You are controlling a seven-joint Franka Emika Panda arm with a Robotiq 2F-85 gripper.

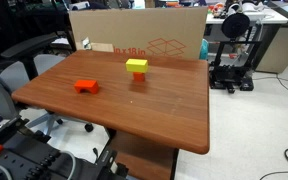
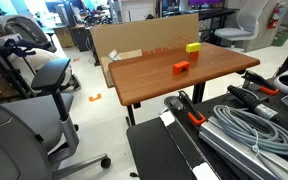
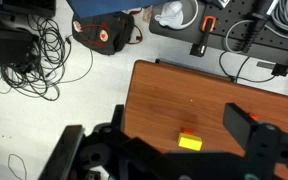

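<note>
On the wooden table [image 1: 174, 105] a yellow block [image 1: 136, 63] sits above a red piece [image 1: 138, 76]; whether they are joined I cannot tell. A separate red block [image 1: 87, 86] lies to their left, closer to the robot's side. From above, the wrist view shows the yellow block [image 3: 190, 142] between the dark fingers of my gripper, at a distance below them. Part of the separate red block [image 3: 253, 117] shows beside the right finger. The gripper is open and holds nothing. In the second exterior view the red block [image 2: 180, 67] and yellow block [image 2: 193, 47] stand apart.
A cardboard panel [image 1: 139, 30] stands along the table's far side. Cables [image 2: 249, 130] and black equipment lie at the robot's side. An office chair [image 2: 49, 90] is on the floor nearby. Much of the tabletop is bare.
</note>
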